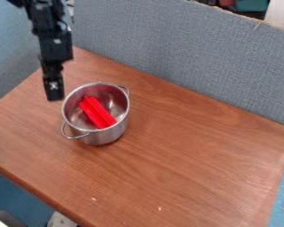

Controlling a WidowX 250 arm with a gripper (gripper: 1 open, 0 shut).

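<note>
A steel pot (114, 130) with two side handles stands on the wooden table (192, 160), left of centre, holding a red elongated object (97, 112). Behind and left of the pot, my dark gripper (54, 89) hangs open, apart from the pot, with nothing seen in it; its tips are blurred.
Grey padded walls (180, 58) line the back and left of the table. The table's right half is bare apart from a blue tape strip (282, 197) at the edge. The front left edge drops to a blue floor (14, 195).
</note>
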